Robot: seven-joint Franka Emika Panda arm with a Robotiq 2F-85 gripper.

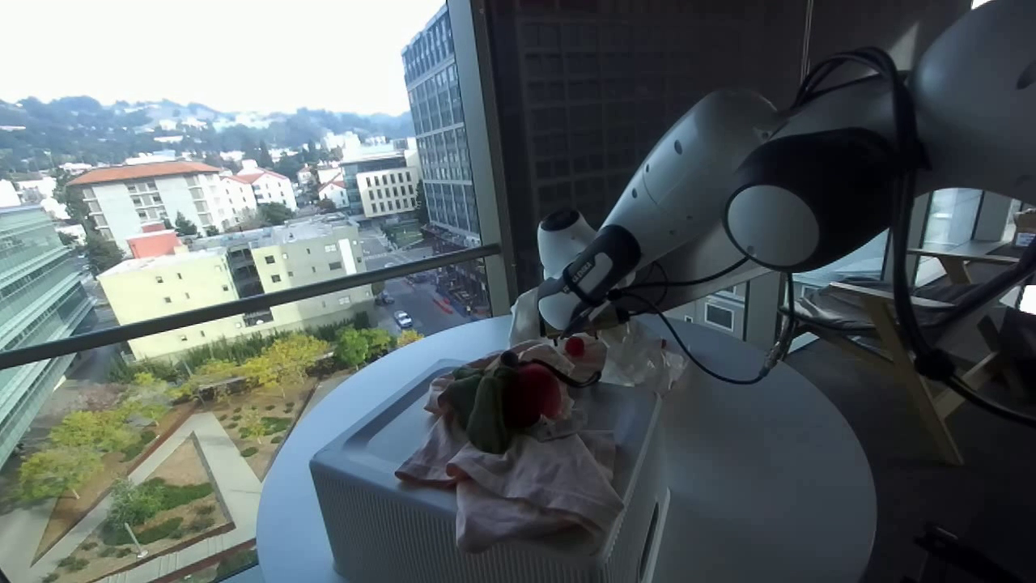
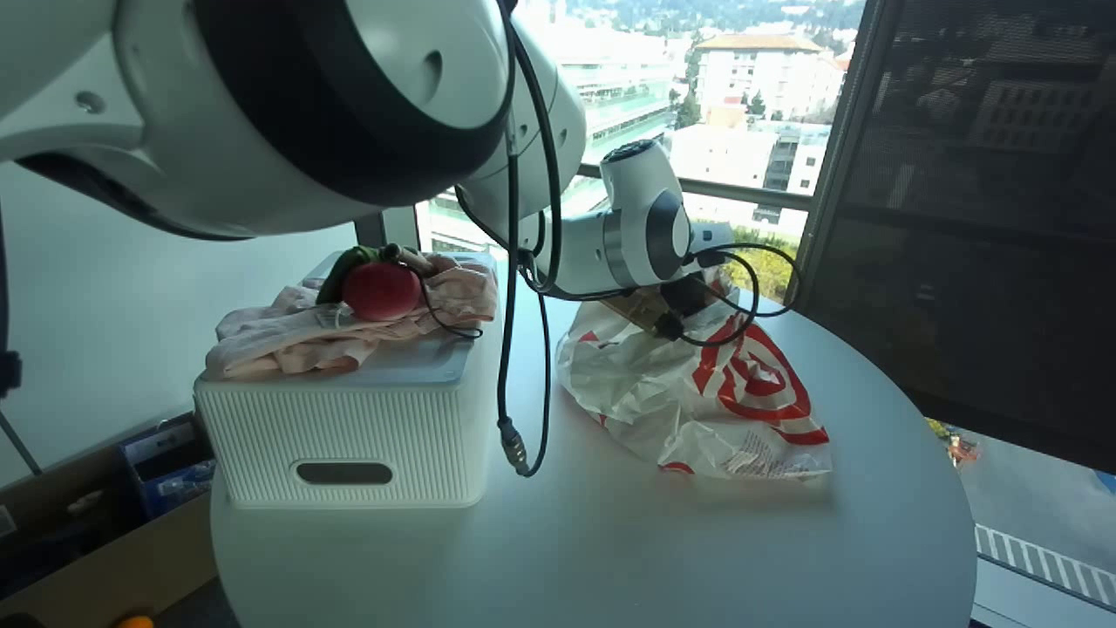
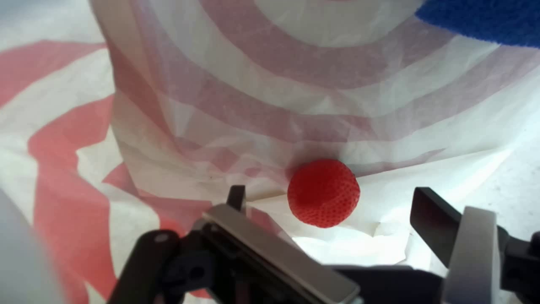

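A small red textured ball (image 3: 324, 193), maybe a berry, rests against a white plastic bag with red rings (image 3: 309, 121). My gripper is open over it, one finger to each side. The ball shows between the fingertips with clear room left and right; whether they reach its depth is hard to tell. In exterior view 1, the red ball (image 1: 575, 346) appears just under the hand. Exterior view 2 has the crumpled bag (image 2: 680, 403) below the hand, with the ball hidden there.
A blue fuzzy item (image 3: 488, 20) pokes into the wrist view's top right corner. On a ribbed white box (image 2: 345, 434) lie a pinkish cloth (image 1: 534, 486), a larger red round item (image 2: 382, 291) and a green one (image 1: 481, 408). The round table's (image 2: 649, 555) near side is bare.
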